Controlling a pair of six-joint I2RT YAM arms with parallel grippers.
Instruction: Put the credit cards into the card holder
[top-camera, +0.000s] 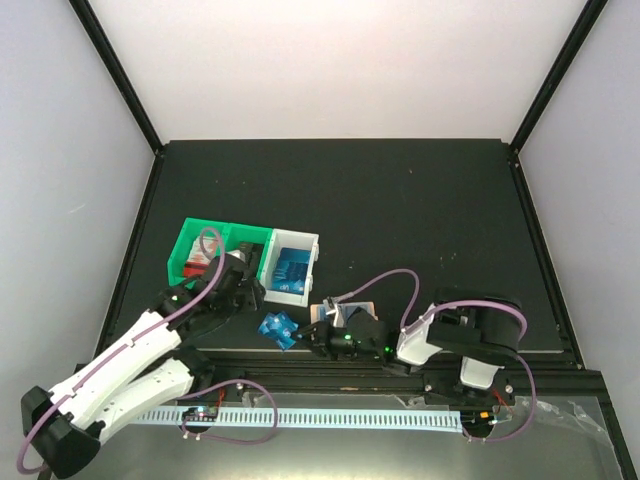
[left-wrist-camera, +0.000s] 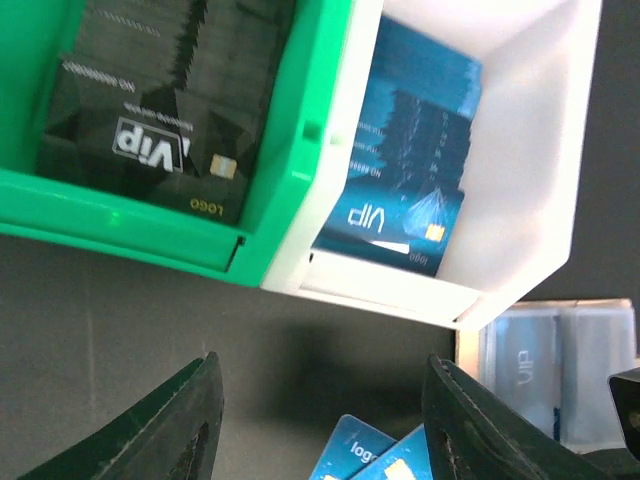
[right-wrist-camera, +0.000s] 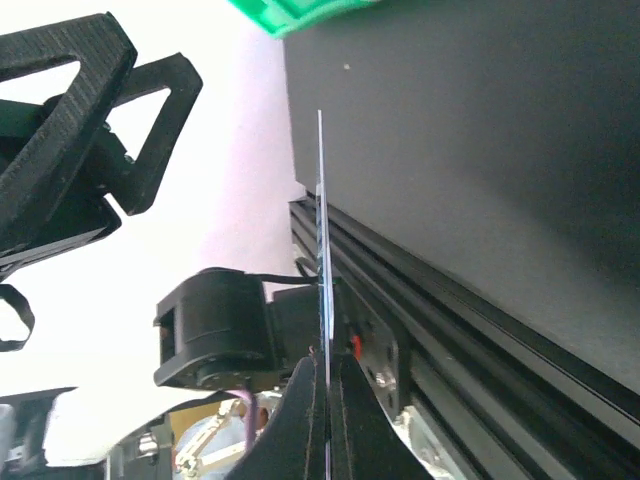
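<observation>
Blue cards (top-camera: 278, 330) are held on edge in my right gripper, which is shut on them, low at the bench front. My left gripper is open above and in front of the holders, nothing between its fingers. The green holder (top-camera: 175, 260) contains red-and-white cards and black VIP cards (left-wrist-camera: 150, 150). The white holder (top-camera: 311, 262) contains blue cards (left-wrist-camera: 395, 160). A further box with pale card stacks (left-wrist-camera: 525, 365) is partly behind the right arm.
The black bench top (top-camera: 410, 200) is clear behind and to the right of the holders. The front rail (right-wrist-camera: 470, 330) runs below the right gripper.
</observation>
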